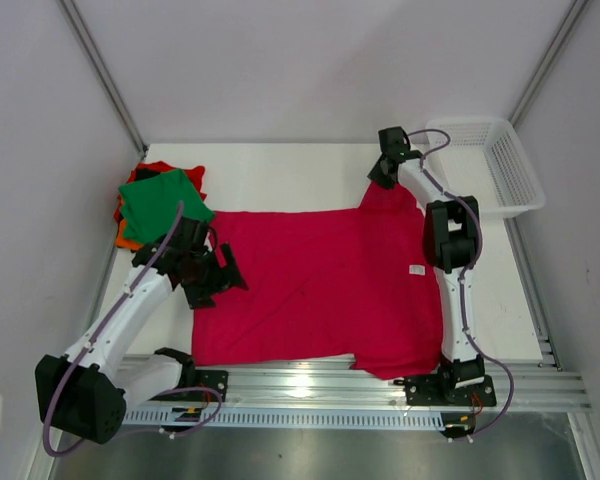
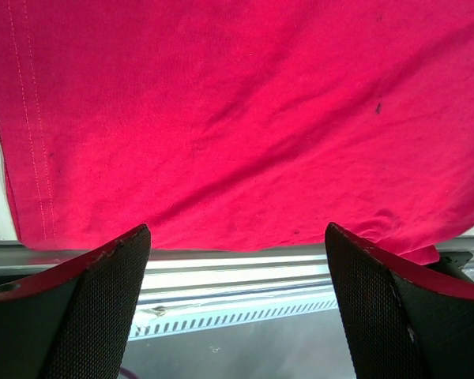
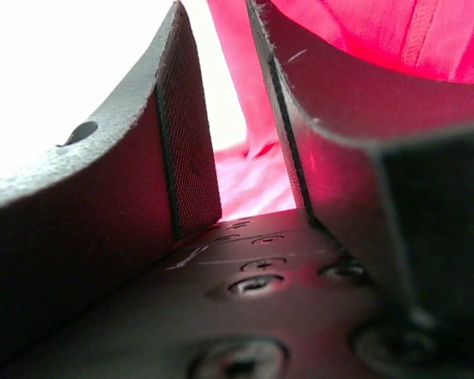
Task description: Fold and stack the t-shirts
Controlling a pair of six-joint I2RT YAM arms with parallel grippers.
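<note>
A red t-shirt [image 1: 310,280] lies spread out on the white table, its far sleeve reaching up towards the back and its front edge at the metal rail. Over the shirt's left part hovers my left gripper [image 1: 236,270], open and empty; its dark fingers [image 2: 95,308] stand wide apart above the front hem. My right gripper [image 1: 378,177] is at the tip of the far sleeve. Its fingers are open, and in the right wrist view red cloth [image 3: 257,178] shows behind the gap between the fingers. Whether cloth lies between them is hard to tell.
At the back left is a stack of folded shirts [image 1: 160,205], green on top with red and orange below. A white basket [image 1: 525,185] stands at the back right, close to the right arm. Bare table [image 1: 270,175] lies behind the red shirt.
</note>
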